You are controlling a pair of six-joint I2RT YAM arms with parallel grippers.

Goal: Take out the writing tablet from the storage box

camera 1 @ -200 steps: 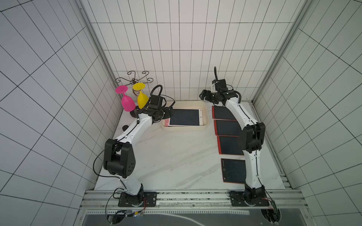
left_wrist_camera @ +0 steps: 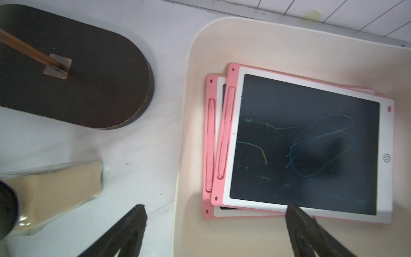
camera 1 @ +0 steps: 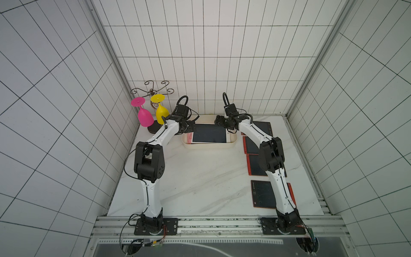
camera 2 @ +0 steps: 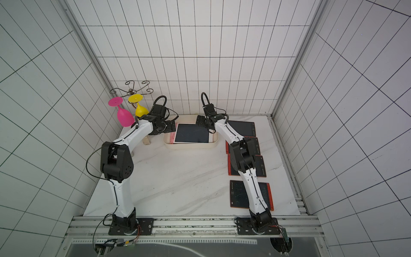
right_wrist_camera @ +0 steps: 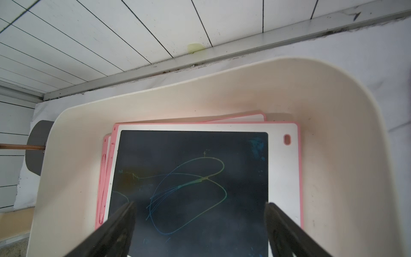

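Inside the cream storage box [left_wrist_camera: 186, 141] lie two pink-framed writing tablets, the top one [left_wrist_camera: 304, 145] with scribbles on its dark screen and the lower one [left_wrist_camera: 209, 145] showing along its left and back edges. My left gripper [camera 1: 188, 127] is open above the box's left end, one finger over the table and one over the box in the left wrist view. My right gripper is open above the top tablet's right half. Nothing shows between either gripper's fingers.
A stand [camera 1: 152, 92] with pink and yellow glasses is left of the box, its dark base [left_wrist_camera: 85, 90] nearby, along with a beige block [left_wrist_camera: 60, 192]. Several dark tablets [camera 2: 241, 128] lie along the right. The front middle of the table [camera 1: 201, 180] is clear.
My right gripper has moved left and down over the box. The left arm has extended toward the box, its gripper staying near the left end.
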